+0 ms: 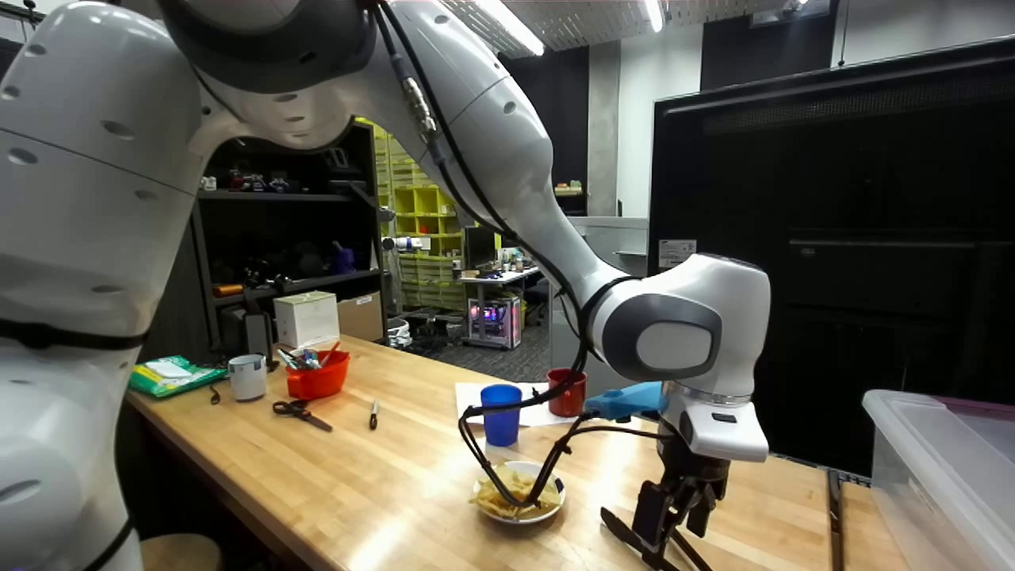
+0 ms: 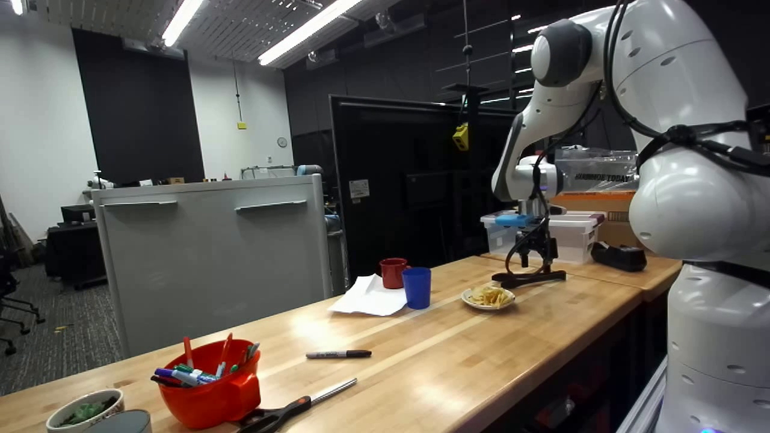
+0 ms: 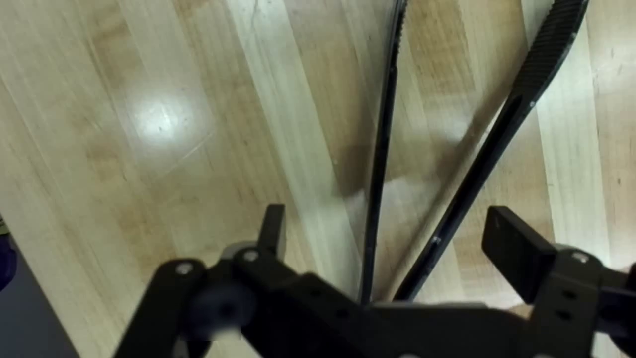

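Black tongs [image 3: 462, 200] lie on the wooden table, their two arms spread in a V and one tip ridged. My gripper is open over them, with a finger [image 3: 273, 231] to the left and the other to the right. Both tong arms run through the gap towards the joined end, which the gripper body hides. Neither pad touches the tongs. In exterior view 2 the tongs [image 2: 552, 277] lie under the gripper, just beyond a white bowl [image 2: 469, 302] of chips [image 2: 491, 294].
A blue cup [image 2: 417, 288] and a red mug [image 2: 393, 273] stand by white paper [image 2: 364, 299]. A marker [image 2: 337, 354], scissors [image 2: 292, 411] and a red pen holder [image 2: 209, 400] occupy the far end. A clear plastic bin [image 1: 937, 485] stands right of the arm.
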